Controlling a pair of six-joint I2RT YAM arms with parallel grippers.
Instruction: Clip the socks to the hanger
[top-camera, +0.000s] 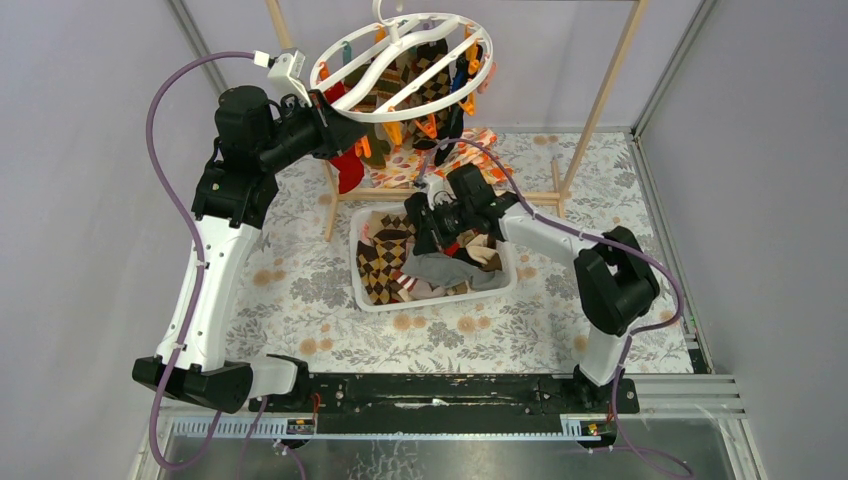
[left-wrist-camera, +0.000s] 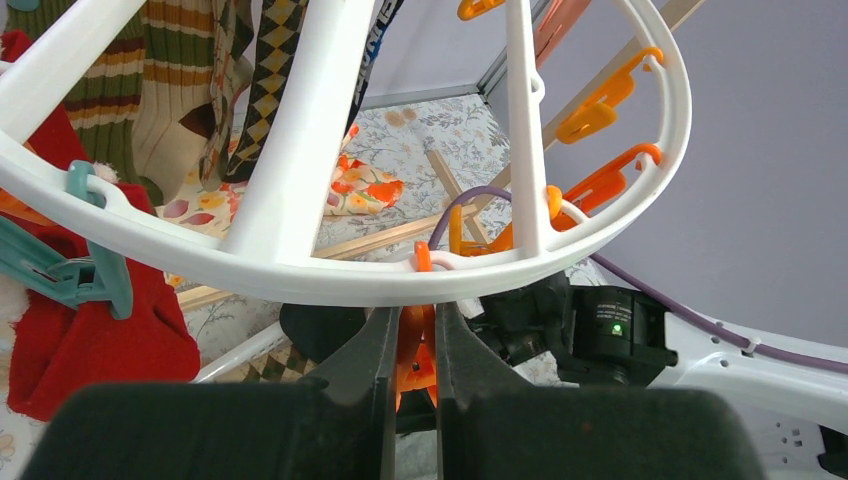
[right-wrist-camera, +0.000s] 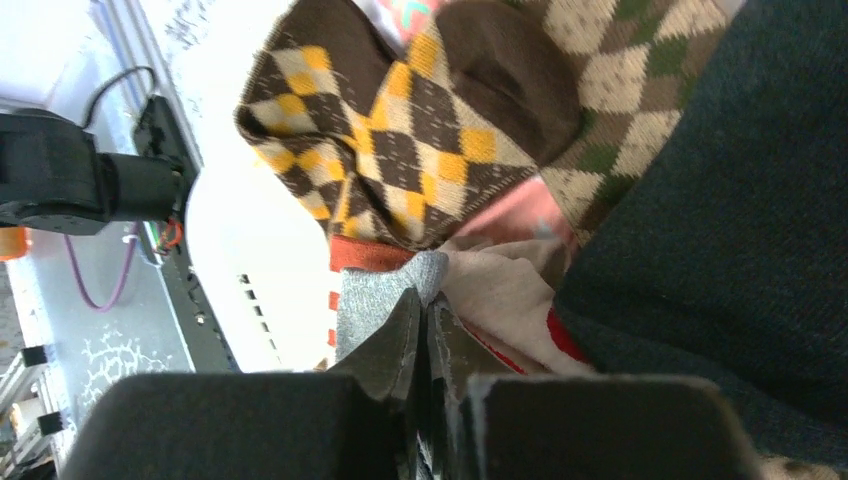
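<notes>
A round white hanger carries several orange clips and hanging socks, among them a red sock and a striped one. At the hanger's near rim, my left gripper is shut on an orange clip. Below stands a white bin full of loose socks. Inside it my right gripper points down, shut on a grey sock; a fold of the grey cloth sticks out past the fingertips. The rest of this sock lies across the bin.
Close to the right gripper lie a dark sock and a brown-and-yellow checked sock. The hanger hangs within a wooden frame. The patterned floor left of the bin is clear.
</notes>
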